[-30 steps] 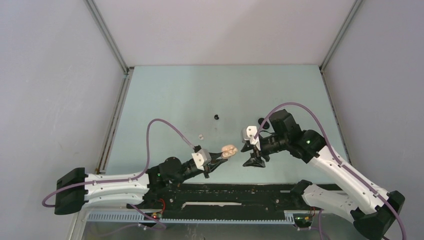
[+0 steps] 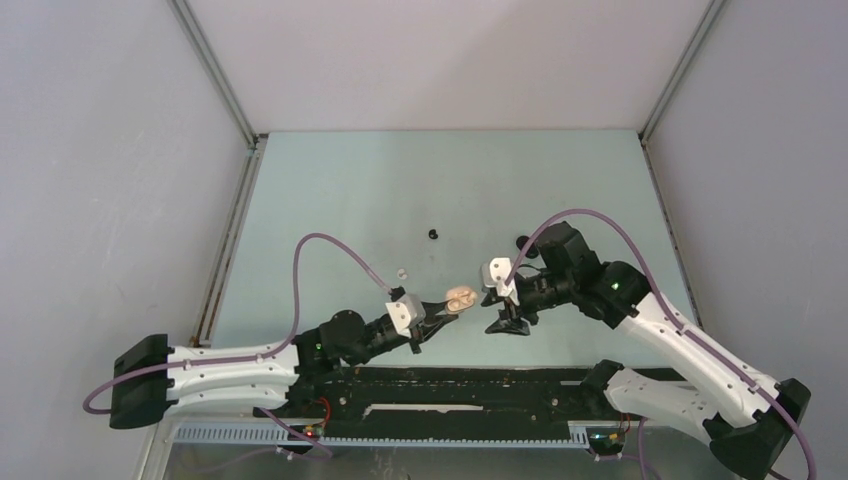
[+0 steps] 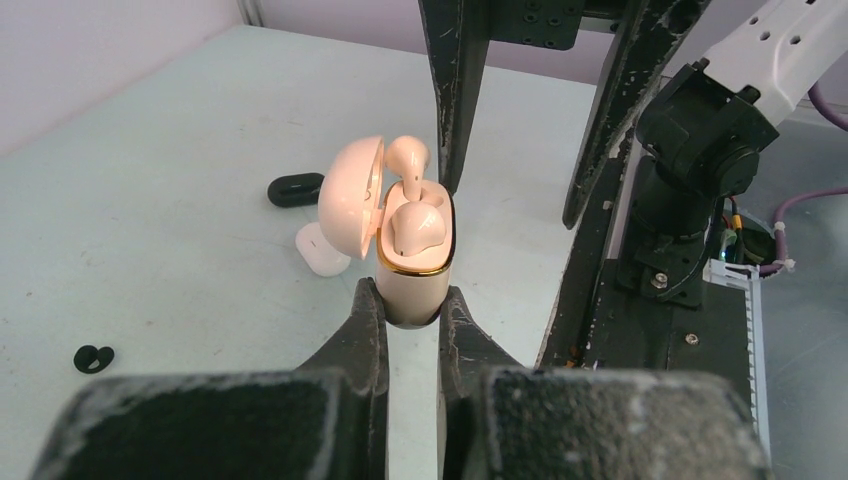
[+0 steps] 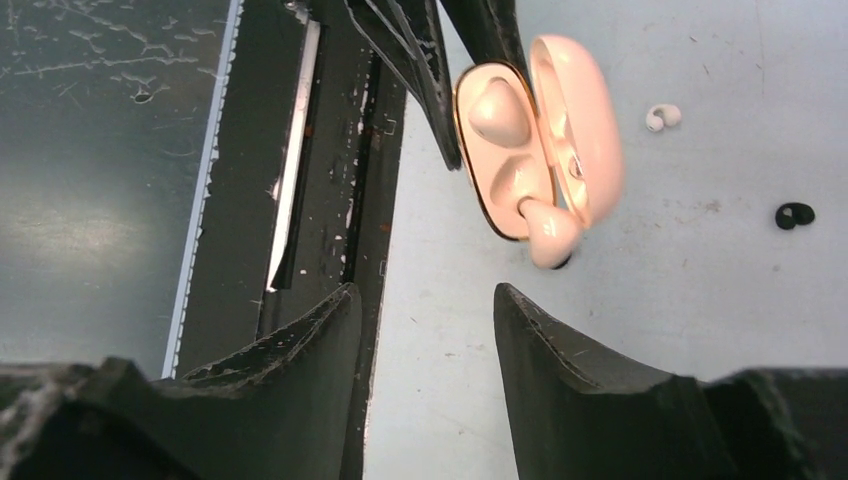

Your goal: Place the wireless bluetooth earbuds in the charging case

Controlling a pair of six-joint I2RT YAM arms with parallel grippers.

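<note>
My left gripper is shut on the open pink charging case (image 3: 415, 270), held upright with its lid swung to one side. One earbud sticks up out of the case; in the right wrist view, an earbud (image 4: 550, 235) protrudes at the lower end while a rounded pink piece (image 4: 498, 110) fills the other compartment. My right gripper is open beside the case, its fingertips apart with nothing between them.
On the table (image 2: 340, 190) lie a small black pair of earbuds (image 2: 433, 234), a small white item (image 2: 402, 273), a white case (image 3: 323, 252) and a black oblong case (image 3: 295, 190). The back half is clear.
The case in my left gripper sits very slightly higher in the top view. My right gripper has shifted slightly.
</note>
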